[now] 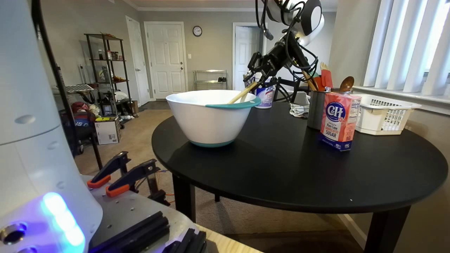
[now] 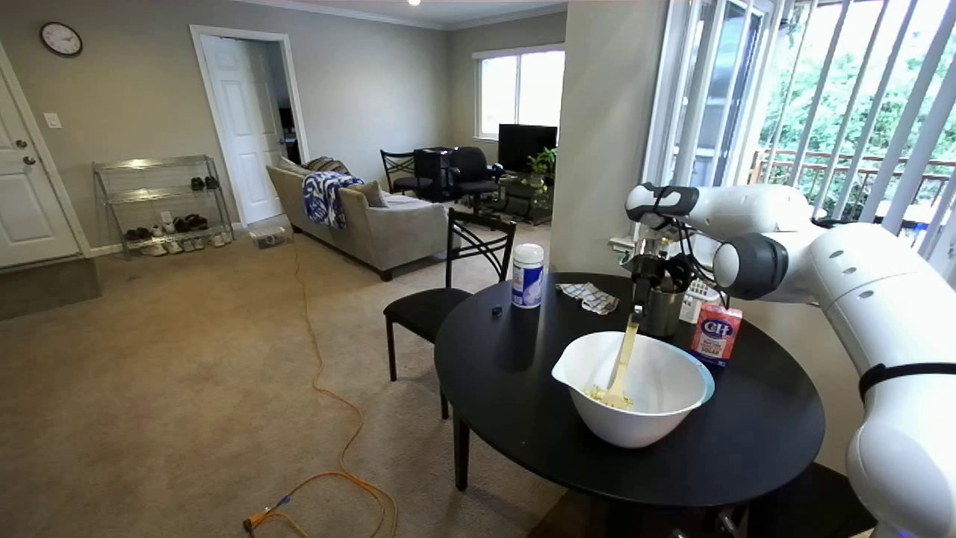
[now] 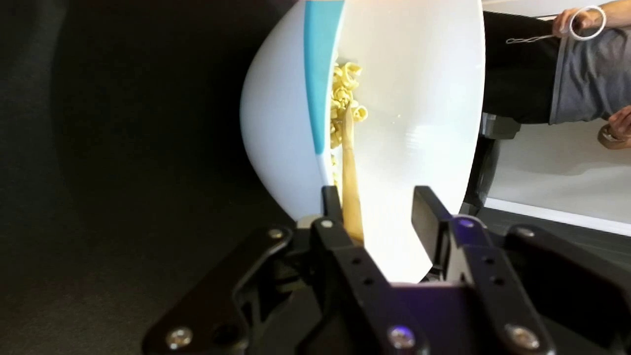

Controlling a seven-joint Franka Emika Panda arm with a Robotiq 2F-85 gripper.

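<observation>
A white mixing bowl (image 1: 211, 120) with a teal rim section stands on the black table. Inside it lie pale yellow curled pieces (image 3: 344, 88). A wooden spatula (image 2: 623, 368) leans in the bowl, its flat end among those pieces and its handle slanting up past the rim. My gripper is at the handle end, with its fingers apart. In the wrist view the handle runs close beside the left finger (image 3: 332, 203), while a clear gap separates it from the right one (image 3: 430, 219). Whether the handle touches the left finger I cannot tell.
On the table stand a sugar carton (image 1: 337, 122), a utensil holder (image 1: 316, 110), a white basket (image 1: 381, 116), a wipes canister (image 2: 528, 276) and a cloth (image 2: 588, 297). A person (image 3: 591, 77) is at the right of the wrist view. The table's front right is clear.
</observation>
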